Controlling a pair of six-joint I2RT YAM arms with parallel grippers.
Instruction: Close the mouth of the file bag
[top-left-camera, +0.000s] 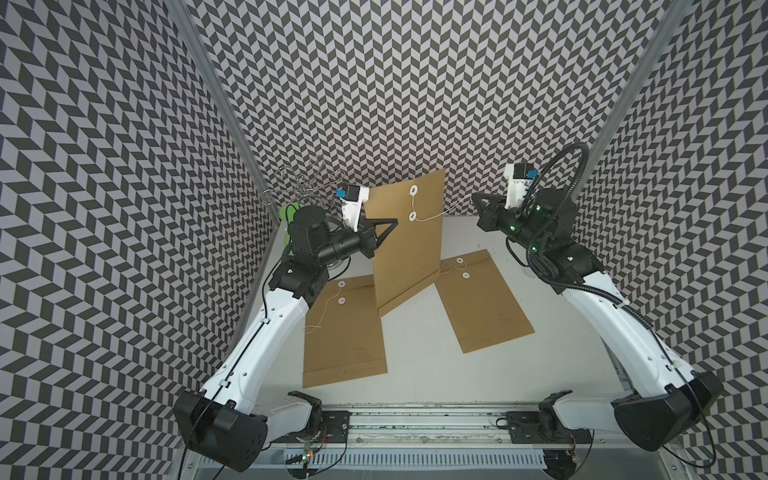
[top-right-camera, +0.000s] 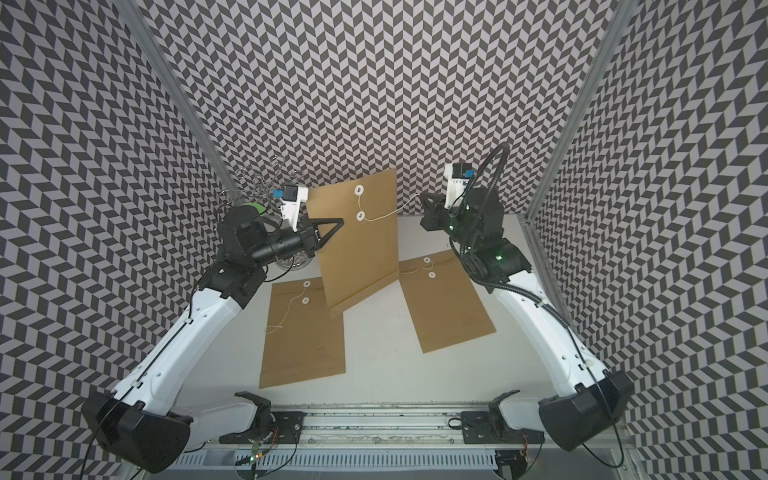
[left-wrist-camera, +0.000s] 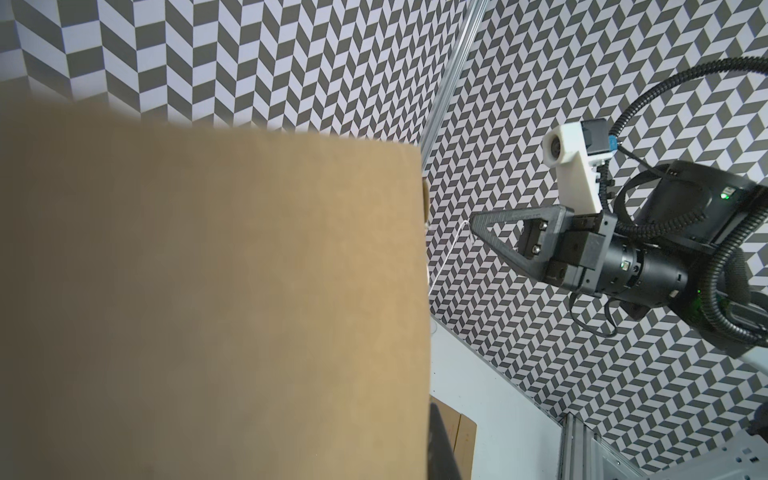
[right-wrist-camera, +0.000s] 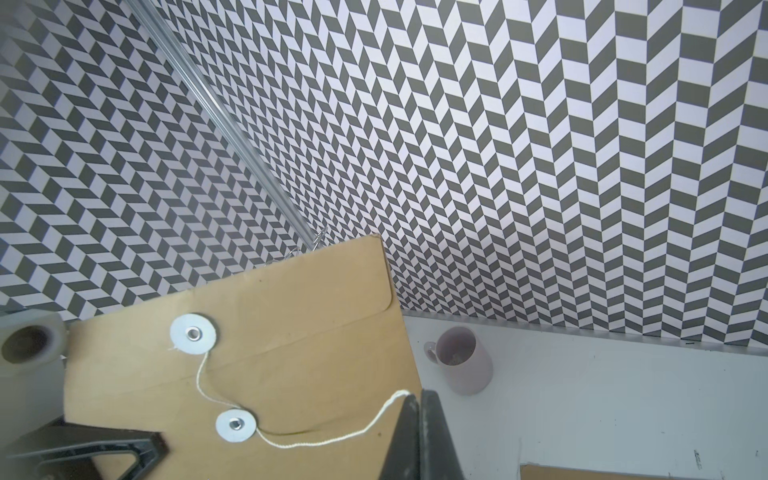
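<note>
A brown file bag (top-left-camera: 408, 248) hangs upright, its flap carrying one white button and the body below it another, with string between them. My left gripper (top-left-camera: 392, 225) is shut on the bag's left edge; the bag fills much of the left wrist view. The string's loose length (right-wrist-camera: 344, 436) runs from the lower button to my right gripper, which is shut on its end, to the right of the bag and about level with the flap.
Two more file bags (top-left-camera: 344, 344) (top-left-camera: 484, 312) lie flat on the table. A mug (right-wrist-camera: 464, 364) stands at the back behind the bag. A wire stand with green parts is at the back left.
</note>
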